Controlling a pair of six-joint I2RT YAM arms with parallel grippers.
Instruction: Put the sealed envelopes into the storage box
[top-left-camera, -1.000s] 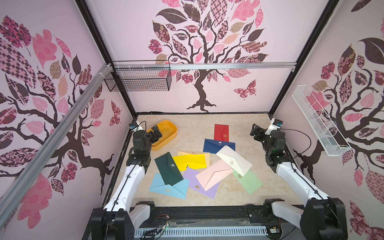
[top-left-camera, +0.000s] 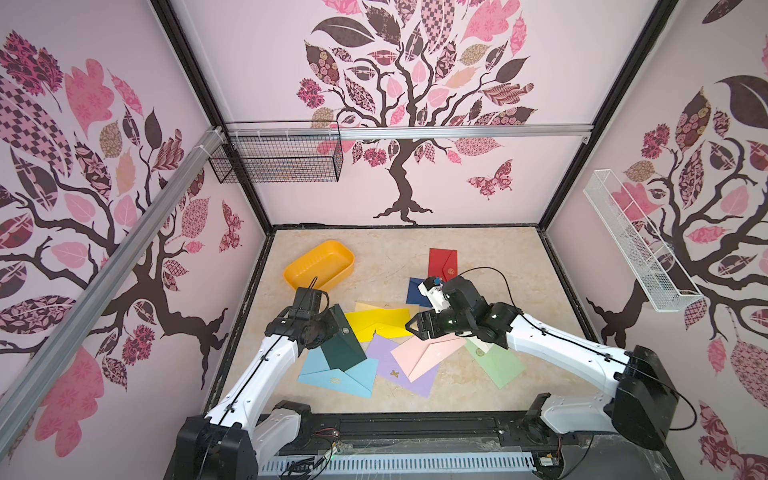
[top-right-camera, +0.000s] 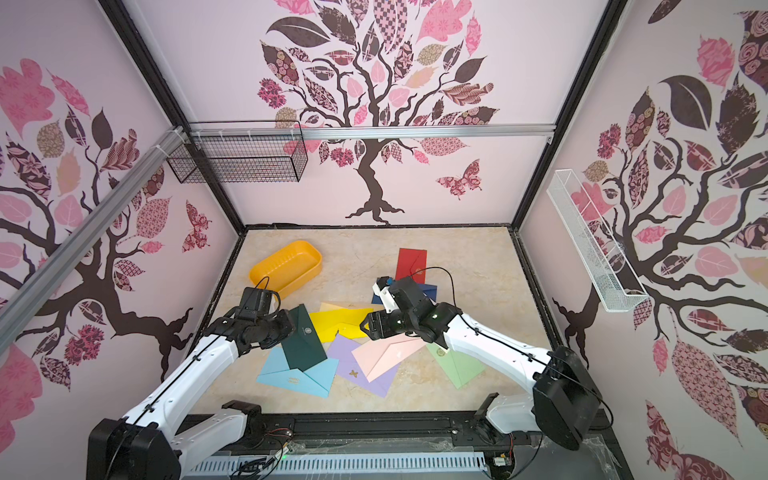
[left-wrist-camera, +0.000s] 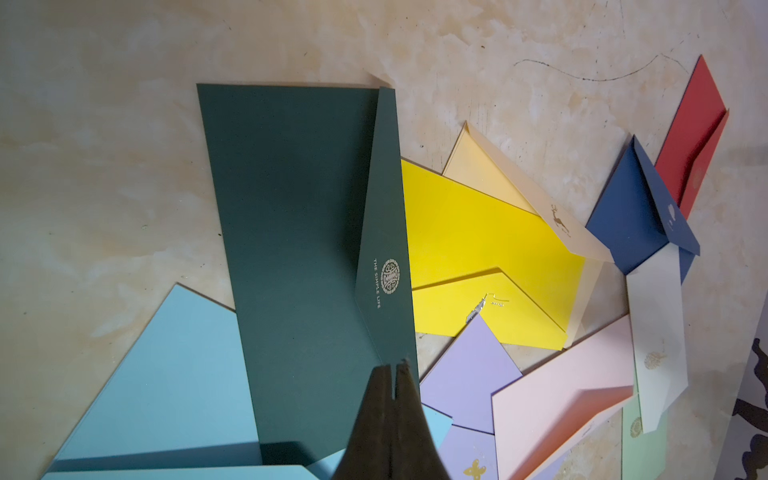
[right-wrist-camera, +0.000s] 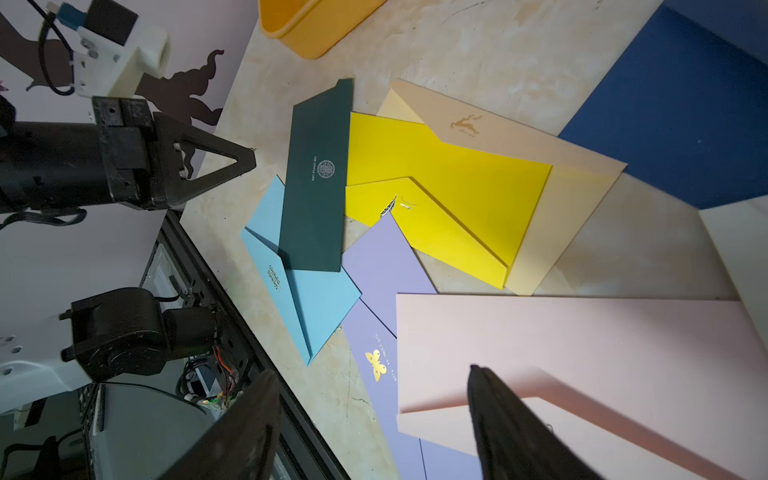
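Note:
Several envelopes lie overlapping on the table: dark green (left-wrist-camera: 296, 240), light blue (left-wrist-camera: 176, 384), yellow (left-wrist-camera: 472, 224), cream (right-wrist-camera: 496, 140), purple (right-wrist-camera: 384, 256), pink (right-wrist-camera: 560, 344), white (left-wrist-camera: 660, 336), light green (top-left-camera: 497, 366), navy (left-wrist-camera: 640, 208) and red (top-left-camera: 442, 262). The flap of the dark green one stands slightly raised. Over that envelope hovers my left gripper, shut, with nothing visible between its fingers. My right gripper is above the pink and purple envelopes, its fingers apart and empty. The orange storage box (top-left-camera: 345, 270) at back left looks empty where its inside shows.
Bare table (top-left-camera: 392, 248) lies between the box and the red envelope. A black wire basket (top-left-camera: 276, 158) hangs at the back left and a white one (top-left-camera: 640, 240) on the right wall. My right arm hides part of the white and light green envelopes in the top left view.
My left gripper has come from beside the box forward to the dark green envelope. The right gripper has swung left from the table's right side to above the pink envelope. The envelopes look unmoved.

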